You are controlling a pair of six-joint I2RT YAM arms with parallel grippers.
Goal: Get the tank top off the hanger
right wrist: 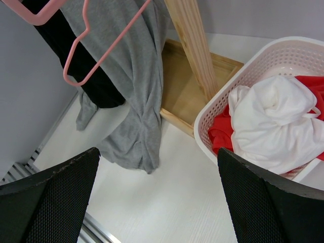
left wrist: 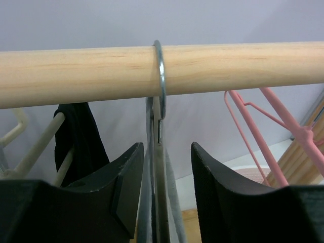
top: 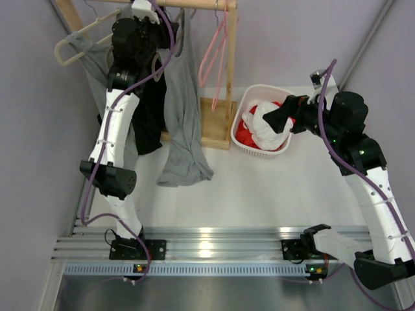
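A grey tank top [top: 181, 129] hangs from a hanger on the wooden rail [left wrist: 91, 71], its lower end lying on the white floor. In the left wrist view that hanger's metal hook [left wrist: 161, 76] loops over the rail. My left gripper is open just below the rail, its fingers either side of the hanger and cloth, seen edge-on. A black garment [left wrist: 78, 131] hangs to the left. My right gripper is open over the floor, in front of the white basket.
Pink hangers [top: 214, 52] hang right of the tank top. The white basket [top: 254, 151] holds red and white cloth. A wooden post [right wrist: 190, 40] stands beside it. The front floor is clear.
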